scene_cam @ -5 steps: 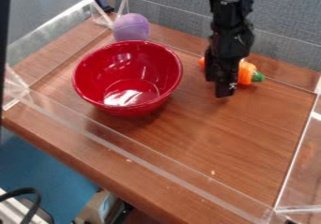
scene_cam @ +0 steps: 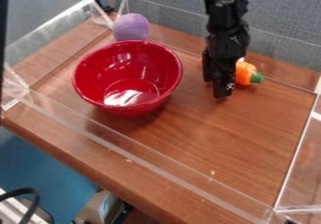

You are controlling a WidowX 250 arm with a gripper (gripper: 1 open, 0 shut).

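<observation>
My black gripper [scene_cam: 219, 78] hangs low over the wooden table at the upper middle right, its fingertips down beside an orange carrot-like toy [scene_cam: 245, 75] with a green tip, which is partly hidden behind it. Whether the fingers are open or shut on the toy is unclear. A large red bowl [scene_cam: 94, 82] sits to the left.
A purple round object [scene_cam: 131, 27] lies behind the bowl. Clear panels [scene_cam: 298, 171] edge the wooden table [scene_cam: 189, 162]. The front and right of the tabletop are clear.
My gripper has shifted very slightly; the toy and bowl look unchanged.
</observation>
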